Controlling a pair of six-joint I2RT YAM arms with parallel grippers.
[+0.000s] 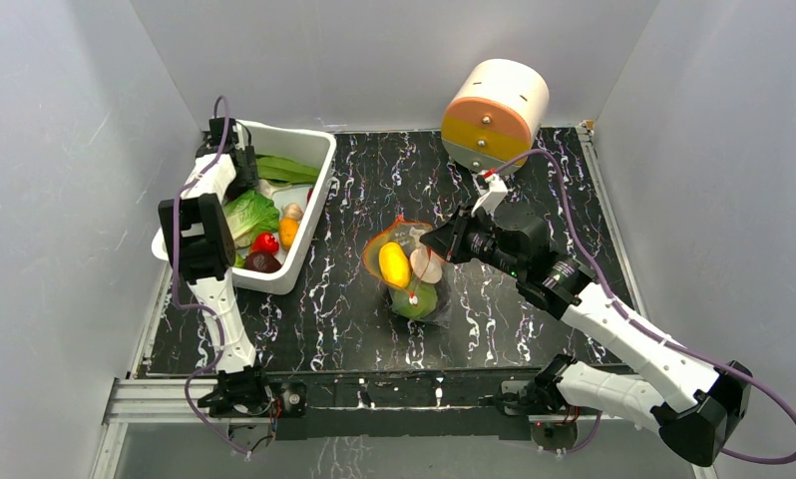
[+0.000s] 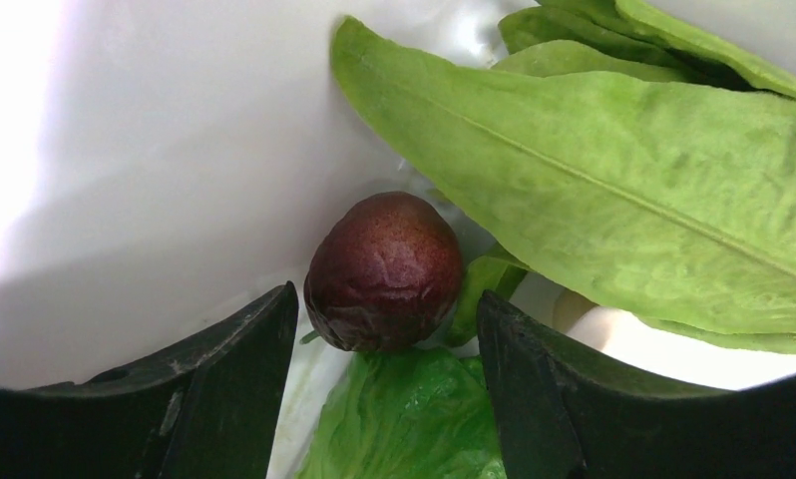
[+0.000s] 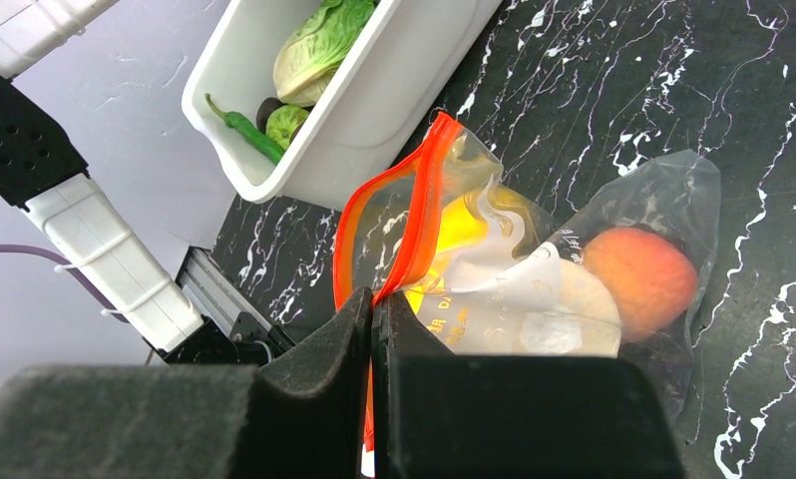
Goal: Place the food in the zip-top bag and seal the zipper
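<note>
My left gripper is open over a dark purple round food [image 2: 384, 264] inside the white bin [image 1: 314, 210], among green leaves [image 2: 594, 180] and lettuce [image 1: 249, 215]. My right gripper is shut at the orange zipper edge of the clear bag [image 3: 648, 185] on the table; the bag's rim runs into the fingertips. Inside the bag lie a yellow food [image 1: 394, 262], a pale round one [image 1: 426, 264], a green one [image 1: 412, 302] and an orange one [image 3: 641, 274].
A rounded cream container [image 1: 499, 100] with coloured drawers stands at the back right. The marble table [image 1: 344, 329] is clear between the bin and the bag and in front of the bag.
</note>
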